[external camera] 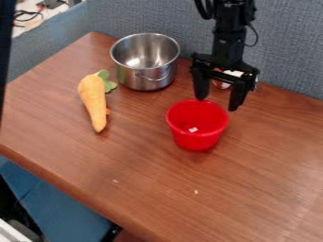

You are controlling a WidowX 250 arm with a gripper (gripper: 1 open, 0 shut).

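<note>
My black gripper (218,95) hangs open at the back right of the wooden table, just above and behind a red plastic bowl (197,133), which has a small pale piece on its bottom. A small white and red object (224,79) is partly hidden behind the gripper; what it is cannot be told. A steel pot (145,68) stands left of the gripper. A yellow plush carrot (93,99) with green leaves lies left of the pot and bowl.
Bare tabletop (151,198) fills the front and right. A grey padded wall (290,52) bounds the back, and the table's left edge runs diagonally toward the front.
</note>
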